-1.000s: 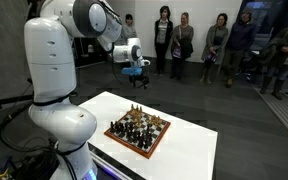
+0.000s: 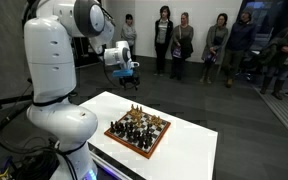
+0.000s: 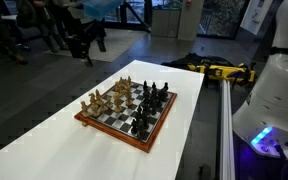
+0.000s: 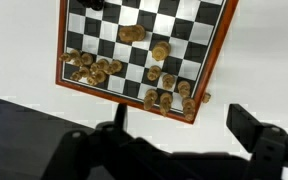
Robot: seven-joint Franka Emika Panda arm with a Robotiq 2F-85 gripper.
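Observation:
A wooden-framed chessboard (image 2: 118, 138) lies on the white table, with dark pieces (image 2: 134, 133) toward the robot's base side and light-brown pieces (image 2: 156, 120) mostly on the other side. In the wrist view, light pieces (image 4: 166, 102) stand along one board edge, others cluster near the left corner, and one small piece (image 4: 206, 97) is on the white table just outside the frame. My gripper (image 3: 91, 50) hangs high above and away from the board, its fingers (image 4: 236, 118) wide apart. Nothing is held; the gripper is open.
Bare white table (image 2: 189, 145) stretches to the board's right, with more clear surface (image 3: 39, 145) in the other exterior view. Dark floor (image 4: 44, 140) begins past the table edge. Several people (image 2: 164, 35) stand along the back wall.
The arm's upper part and gripper have swung left in exterior view 1, staying high. The board and pieces look unmoved.

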